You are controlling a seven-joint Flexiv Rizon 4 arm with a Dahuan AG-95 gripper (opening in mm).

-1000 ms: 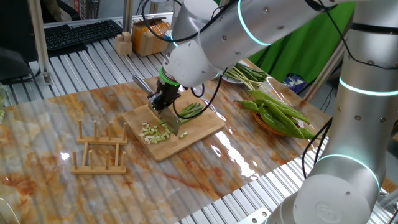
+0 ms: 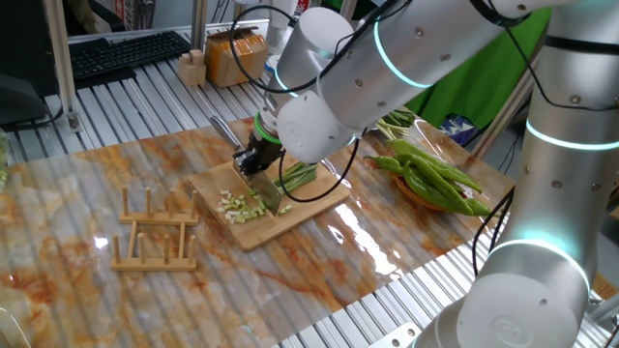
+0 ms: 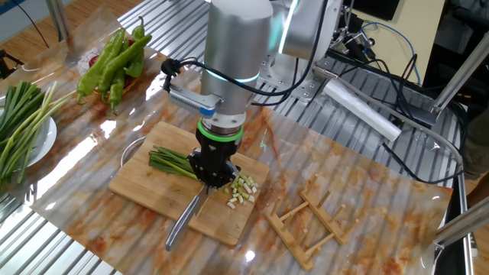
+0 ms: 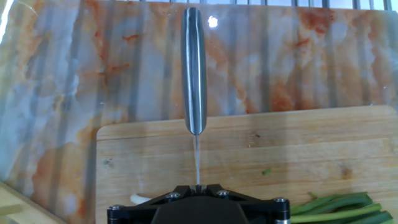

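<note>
My gripper (image 3: 212, 182) is shut on a broad-bladed kitchen knife, at the spine just ahead of the handle. In the wrist view the steel handle (image 4: 194, 74) points away from the fingers and reaches past the board's edge. The blade (image 2: 264, 191) stands on edge over the wooden cutting board (image 2: 311, 201); whether it touches the wood cannot be made out. On one side of it lie cut scallion pieces (image 2: 237, 208), on the other the uncut green scallions (image 3: 170, 162). From the wrist, my hand hides most of the blade.
Beside the board stands a wooden peg rack (image 2: 155, 246), empty. A basket of long green peppers (image 2: 430, 179) and a white plate of scallions (image 3: 44, 145) sit beyond the board's other end. Bare marbled sheet (image 2: 232, 300) lies around the rack and board.
The forearm and wrist joint have swung right and down in exterior view 1, and the hand leans a little differently. The knife and scallions stay in nearly the same place.
</note>
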